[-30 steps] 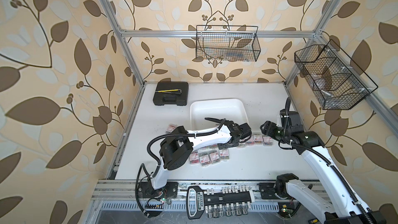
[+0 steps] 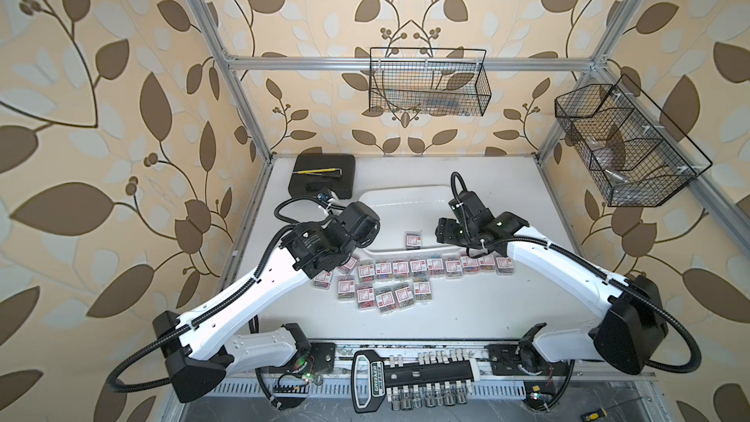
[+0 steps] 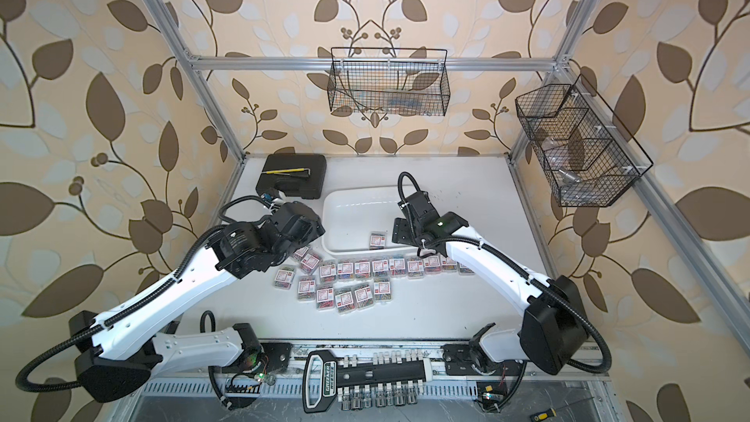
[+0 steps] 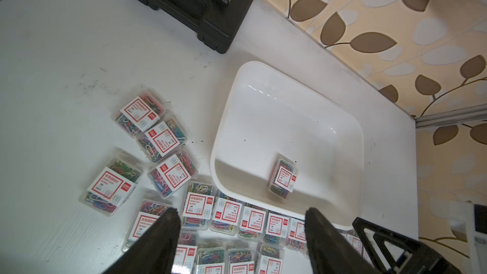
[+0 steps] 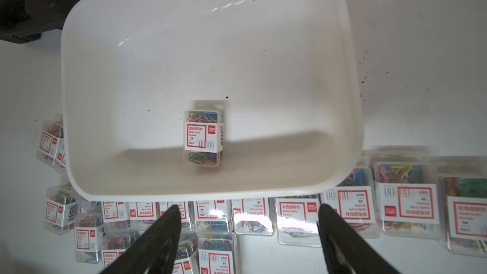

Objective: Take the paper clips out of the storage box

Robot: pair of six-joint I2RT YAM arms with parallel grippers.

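Note:
A single clear pack of coloured paper clips point(image 5: 204, 138) lies in the white storage box point(image 5: 284, 71), near its front wall. My right gripper is above the box's front side, its fingers wide apart with nothing between them. Farther left, my left gripper is also open and empty; its view looks down on the same pack point(image 4: 283, 178) from the side. Outside the box, more clip packs point(image 2: 400, 269) form a row along the front rim, with several others point(image 4: 109, 185) in front and to the left.
A black case point(image 2: 322, 176) with a yellow knife point(image 2: 318, 171) on it is at the back left. Wire baskets hang on the back rail point(image 2: 429, 82) and the right rail point(image 2: 629, 144). The table's front strip point(image 2: 468, 312) is bare.
The left arm has swung left, away from the box, uncovering the pack inside. From the right side, the right arm has come in toward the box.

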